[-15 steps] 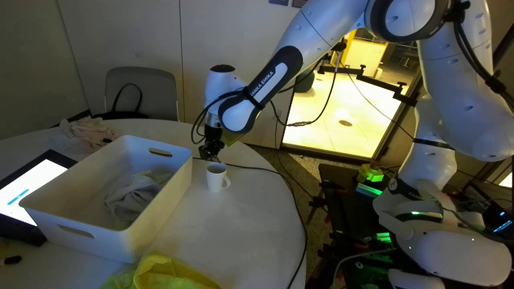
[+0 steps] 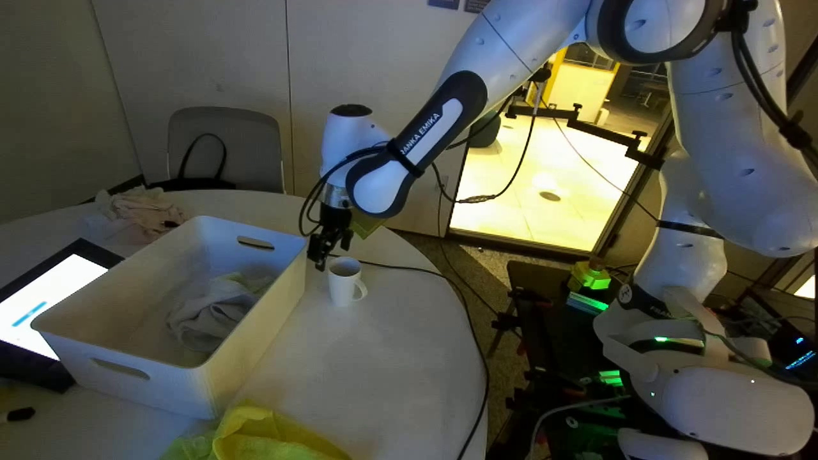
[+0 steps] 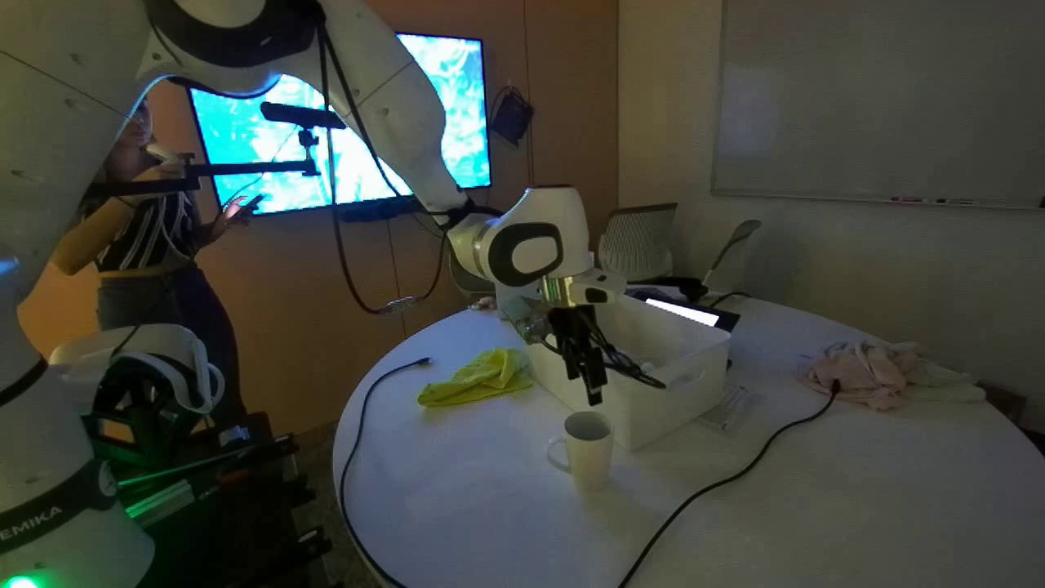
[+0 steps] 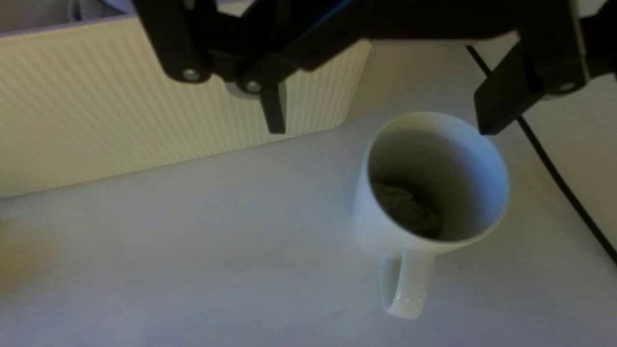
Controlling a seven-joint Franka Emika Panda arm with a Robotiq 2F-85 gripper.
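Note:
A white mug (image 2: 342, 286) stands upright on the round table, just outside the long side of the white bin. Looking into the mug (image 4: 376, 231) from the wrist, I see something dark and crumpled at its bottom; I cannot tell what it is. My gripper (image 2: 331, 254) hangs just above the mug, by the bin's corner. In the wrist view the gripper is open, its fingers wide apart and nothing between them. The mug's handle points away from the fingers there. In exterior view 2 the mug (image 3: 589, 456) is below the fingers.
The white bin (image 2: 253, 329) holds a crumpled grey cloth (image 2: 211, 313). A yellow cloth (image 3: 480, 379) lies on the table, and pinkish cloth (image 3: 862, 372) lies on another side. A black cable (image 3: 725, 480) runs near the mug. Bare table lies in front of the mug.
The gripper has shifted slightly left, toward the bin, and its fingers now stand apart. A small greyish thing that showed at the fingertips above the mug no longer shows there. The mug has not moved.

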